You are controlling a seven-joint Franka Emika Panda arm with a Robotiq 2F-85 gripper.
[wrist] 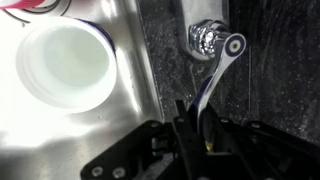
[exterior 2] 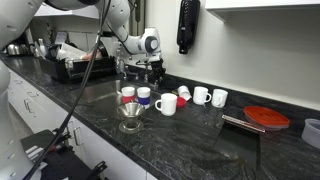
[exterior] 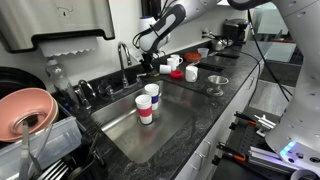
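Note:
In the wrist view a slim, shiny metal bar (wrist: 215, 82) with a ringed round end runs down into my gripper, which is shut on it. Just above lies a chrome faucet base (wrist: 207, 38), close to the bar; whether the two are joined cannot be told. From outside, my gripper (exterior: 143, 72) is small and dark at the back edge of the sink (exterior: 120, 125), right of the tall faucet (exterior: 122, 50). A white cup (wrist: 72, 68) with a dark blue side stands left of the fingers, apart from them.
A white mug (exterior 2: 168, 104), a red-and-white cup (exterior 2: 128, 95) and a metal bowl (exterior 2: 130, 123) stand near the sink's end. A dish rack (exterior: 45, 140) with a pink bowl (exterior: 25, 112) is at left. The counter's right part has a tray, a red lid and a bowl on it.

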